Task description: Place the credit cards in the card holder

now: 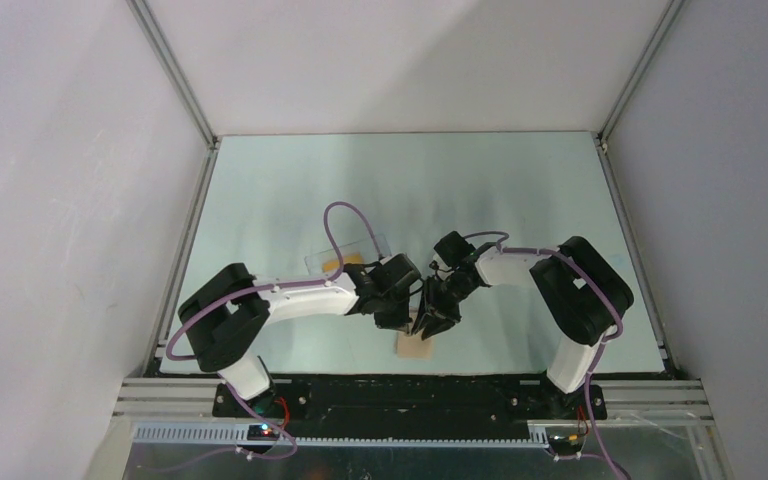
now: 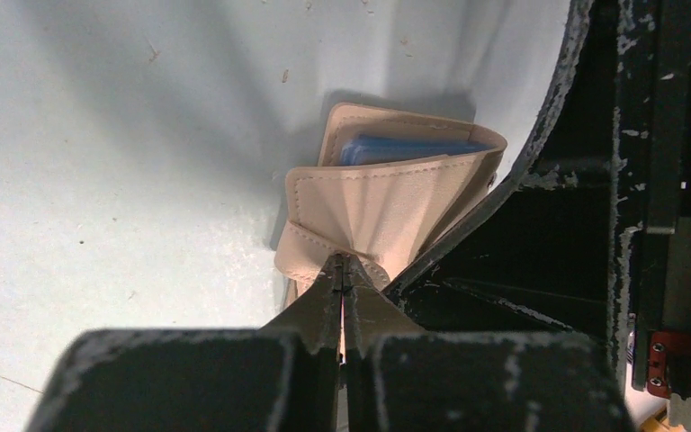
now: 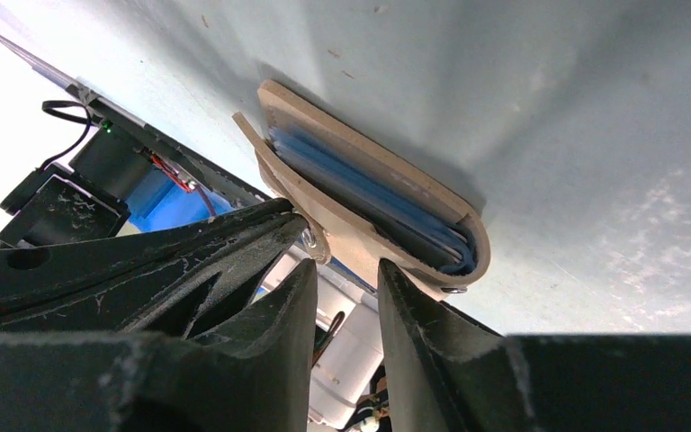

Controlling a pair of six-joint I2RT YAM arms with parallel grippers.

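Observation:
The beige card holder [image 1: 414, 345] stands near the table's front middle, under both grippers. In the left wrist view blue cards [image 2: 396, 149] sit in the holder [image 2: 364, 202]; my left gripper is shut at its lower flap. In the right wrist view the open holder [image 3: 351, 135] shows blue inserts [image 3: 360, 193], and the left gripper's tips meet its front flap by the metal snap. My right gripper is part open at the holder's front wall; whether anything is between its fingers is unclear.
A clear tray [image 1: 317, 260] with something yellow lies behind the left arm, partly hidden. The back and sides of the table [image 1: 520, 180] are clear.

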